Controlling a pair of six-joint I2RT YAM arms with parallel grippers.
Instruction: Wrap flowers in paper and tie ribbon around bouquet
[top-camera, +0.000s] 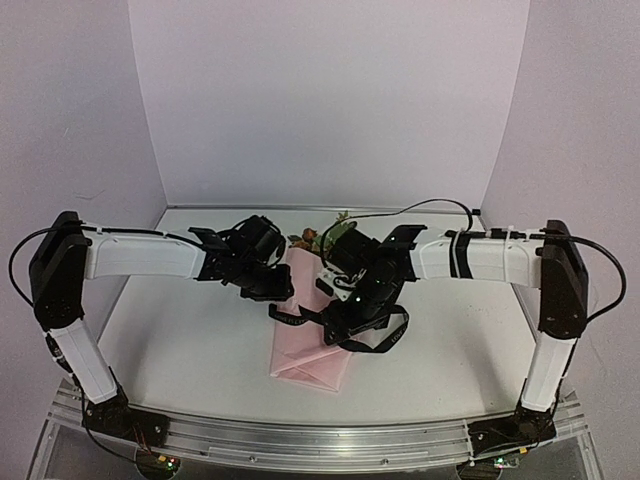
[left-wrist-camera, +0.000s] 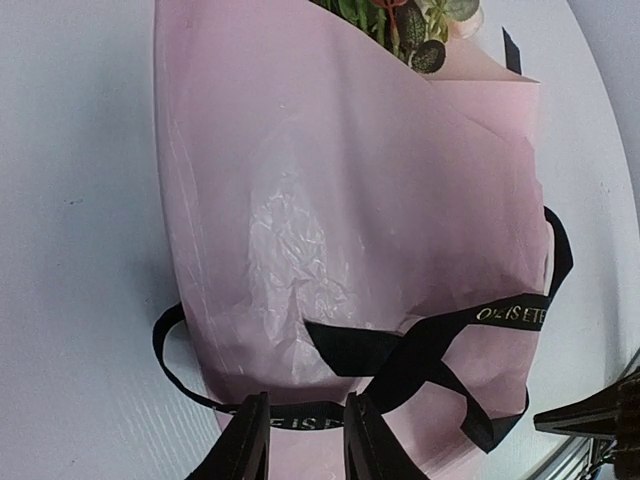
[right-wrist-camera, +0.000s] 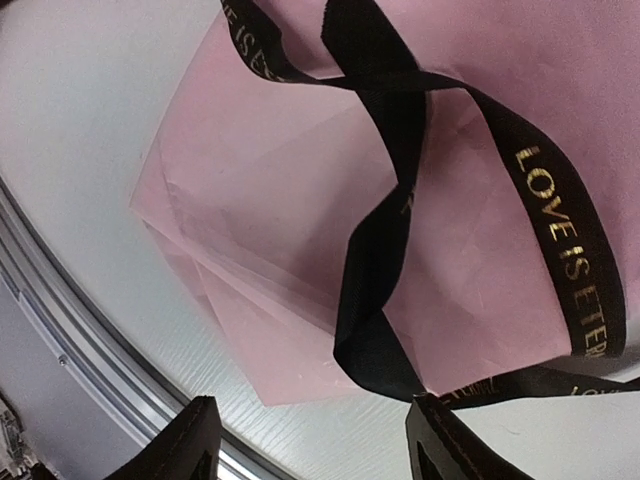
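Observation:
The bouquet lies wrapped in pink paper (top-camera: 312, 365), its flowers and green leaves (left-wrist-camera: 410, 25) at the far end. A black lettered ribbon (right-wrist-camera: 560, 215) runs around the narrow lower part; its strands cross loosely on top of the wrap, and a flat end (left-wrist-camera: 345, 347) rests on the paper. Over the wrap's left edge is my left gripper (top-camera: 266, 294), its fingers (left-wrist-camera: 250, 425) apart, with a ribbon strand in view just beyond the tips. Above the wrap's lower right part, my right gripper (top-camera: 335, 338) is open wide and holds nothing. The top view hides the crossing beneath it.
The white table (top-camera: 440, 350) is bare on both sides of the bouquet. A metal rail (top-camera: 320, 450) runs along the front edge. My two arms are close together over the wrap, the right gripper's tip (left-wrist-camera: 575, 415) showing in the left wrist view.

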